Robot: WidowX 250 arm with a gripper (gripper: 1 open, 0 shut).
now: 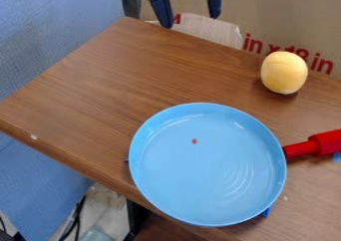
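Observation:
At the top of the view my gripper (189,8) hangs in the air, open, its two dark fingers apart with nothing seen between them. Below and to the right, a yellowish round object (284,72) rests on the wooden table (107,96). A light blue plate (206,170) fills the lower middle, with a small red speck on it. A red handle-like object (316,144) reaches in from the right edge to the plate's rim.
A cardboard box (293,31) with red print stands behind the table, with a pale patch. Blue material (47,36) lies beyond the left edge, with cables below. The table's left and middle are otherwise clear. Small blue pieces peek from under the plate and beside the handle.

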